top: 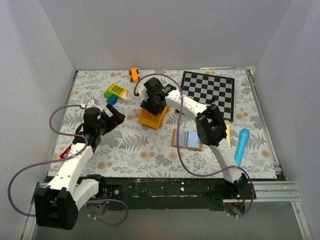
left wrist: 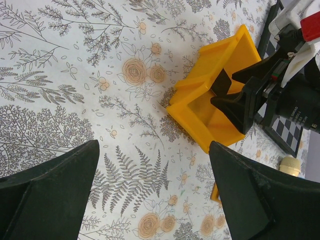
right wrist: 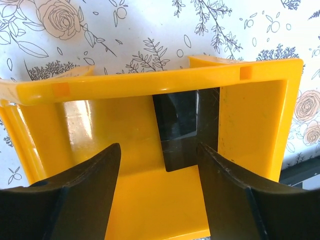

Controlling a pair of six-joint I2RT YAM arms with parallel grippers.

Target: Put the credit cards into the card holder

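Note:
A yellow holder [top: 149, 119] stands near the middle of the table, with dark cards [right wrist: 180, 112] inside it against one side, seen in the right wrist view. My right gripper is over the holder, open, its fingertips apart just short of the cards with nothing visible between them. The left wrist view shows it reaching into the holder [left wrist: 197, 127] from the side. My left gripper [top: 114, 116] hangs open over the left part of the table, left of the holder, with only patterned table between its fingers.
A checkerboard [top: 205, 87] lies at the back right, toy vehicles [top: 134, 75] and a yellow-green toy [top: 117, 91] at the back left. A framed blue-grey item [top: 190, 139] and blue [top: 242, 145] and tan cylinders lie to the right. The front middle is clear.

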